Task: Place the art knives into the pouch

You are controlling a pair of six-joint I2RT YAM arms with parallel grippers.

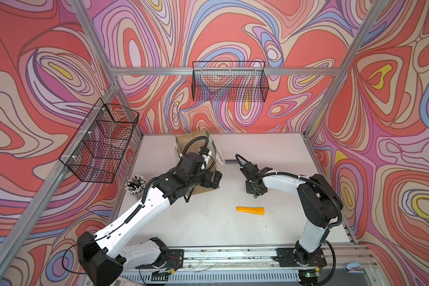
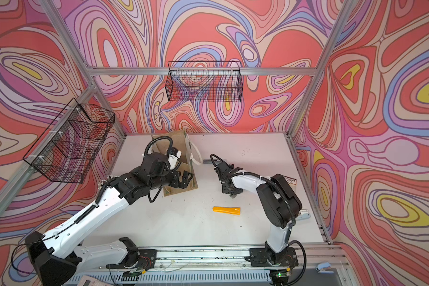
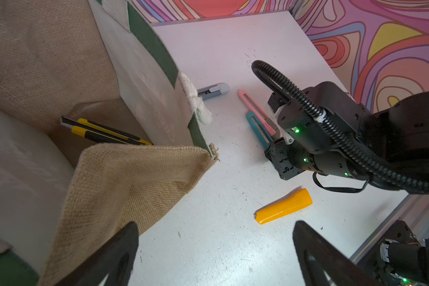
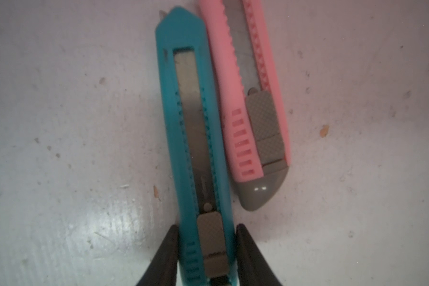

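Note:
In the right wrist view a teal art knife lies flat on the table. My right gripper has its fingertips against both sides of the knife's slider end, with no gap showing. A pink art knife lies along its right side. The tan pouch stands with its mouth open on the left; yellow-and-black knives rest inside. Beside the pouch, my left gripper is open and empty. An orange knife and a grey knife lie on the table.
Wire baskets hang on the back rail and the left rail. A bundle of white-tipped items stands at the table's left edge. The front middle of the white table has the orange knife on it.

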